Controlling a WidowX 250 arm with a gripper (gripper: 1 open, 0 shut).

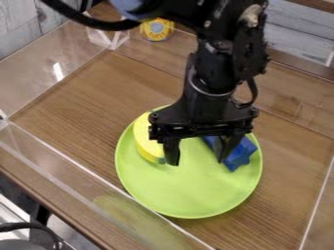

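Observation:
My black gripper [196,149] hangs low over a green plate [187,198], its fingers open and spread apart. On the plate, a yellow curved object [143,139] lies at the left, partly behind my left finger. A blue object [239,156] sits at the right of the plate, partly hidden by the right finger. I cannot tell whether either finger touches them.
A wooden surface [81,117] surrounds the plate, with clear walls along the near left and right. A yellow object [156,29] stands at the back. The left part of the surface is clear.

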